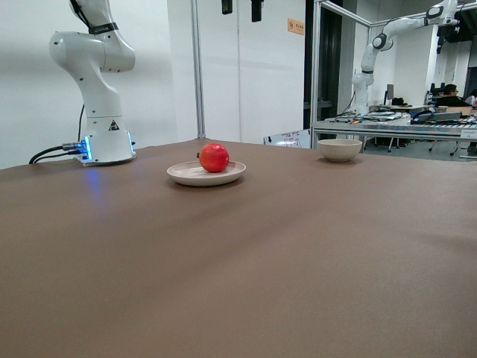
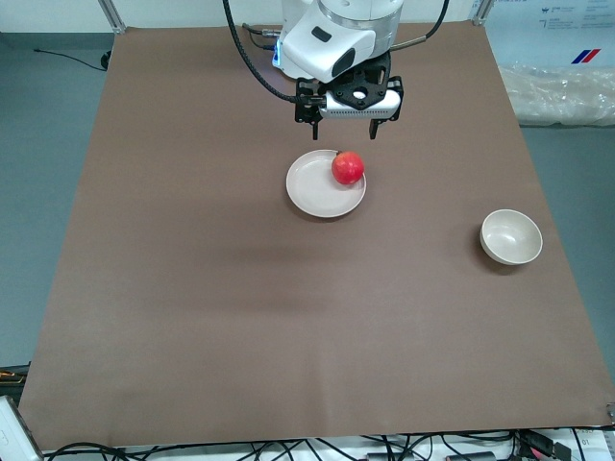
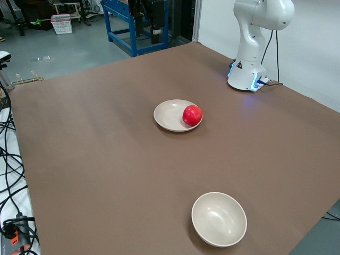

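Note:
A red round fruit [image 2: 348,168] [image 1: 214,158] [image 3: 192,116] rests on a white plate [image 2: 312,187] [image 1: 186,171] [image 3: 169,111] near the middle of the table. An empty white bowl [image 2: 511,236] [image 1: 340,149] [image 3: 219,219] stands apart from the plate, to its right in the left camera view. The black gripper [image 2: 344,129] [image 1: 241,7] [image 3: 146,29] hangs above the table beyond the plate, near the arm's base, its two fingers spread open with nothing seen between them. In the top view only the fingertips show at the upper edge.
The brown table [image 2: 307,327] [image 1: 238,276] [image 3: 117,175] is otherwise clear, with wide free room around both dishes. The white arm base [image 1: 108,138] [image 3: 247,74] stands at the table's edge with cables beside it. More cables lie beyond the opposite edge.

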